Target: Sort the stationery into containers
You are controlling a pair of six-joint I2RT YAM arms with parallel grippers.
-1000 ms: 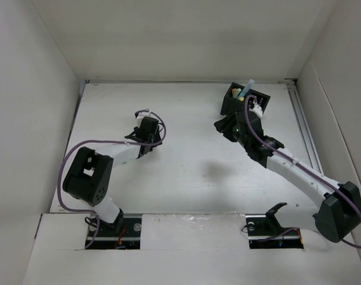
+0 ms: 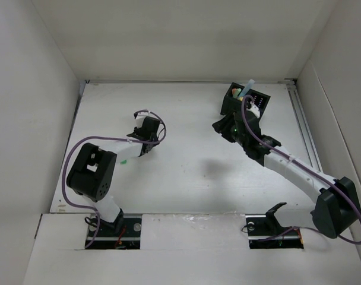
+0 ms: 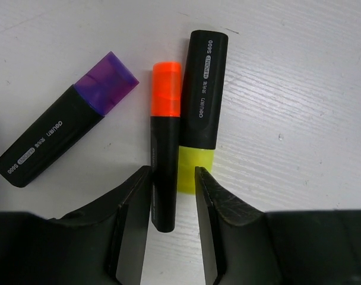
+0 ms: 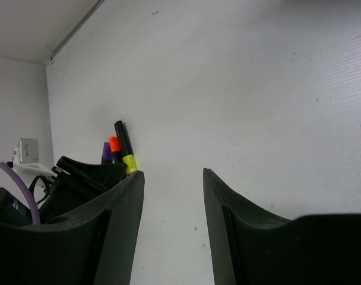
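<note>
In the left wrist view three highlighters lie on the white surface: an orange-capped one [image 3: 165, 142], a yellow one [image 3: 201, 95] touching it on the right, and a purple-capped one [image 3: 56, 127] at an angle. My left gripper is low over them, its fingertips a little apart at the orange one's lower body; whether they touch it I cannot tell. My right gripper stands open over bare surface. In the top view a black container [image 2: 257, 95] holding several items stands at the back right, just behind my right gripper.
A small green object [image 2: 124, 162] lies near the left arm. The middle and front right of the surface are clear; walls enclose the sides and back.
My right arm has shifted slightly left. My left arm has shifted a little, with its gripper staying over the same spot.
</note>
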